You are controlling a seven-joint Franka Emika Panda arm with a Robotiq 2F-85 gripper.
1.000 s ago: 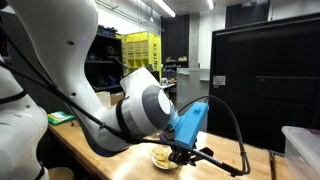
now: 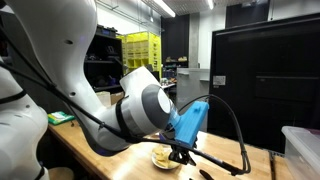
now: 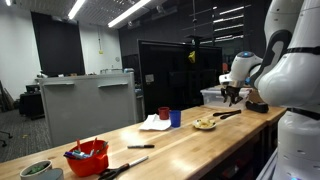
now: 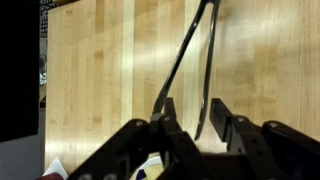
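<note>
In the wrist view my gripper points down over the wooden table, its two fingers apart. A long black tong-like utensil (image 4: 209, 55) runs in from the top, its two thin legs spreading toward the fingers. One leg reaches the left finger; the other ends in the gap. Whether the fingers press on it cannot be told. In exterior view 2 the gripper (image 3: 237, 97) hangs above the table's right part, with a dark utensil (image 3: 228, 114) lying on the wood below. In exterior view 1 the arm partly hides the gripper (image 2: 182, 155).
A plate of yellowish food (image 3: 205, 124) lies near the gripper. A blue cup (image 3: 175, 118) and a red cup (image 3: 164, 113) stand behind it. Farther left are a red container (image 3: 87, 157) and a dark-handled utensil (image 3: 123, 167). A translucent bin (image 2: 303, 145) stands at the right.
The arm's pose looks nearly the same, with only a slight difference around the gripper. No other object has visibly moved.
</note>
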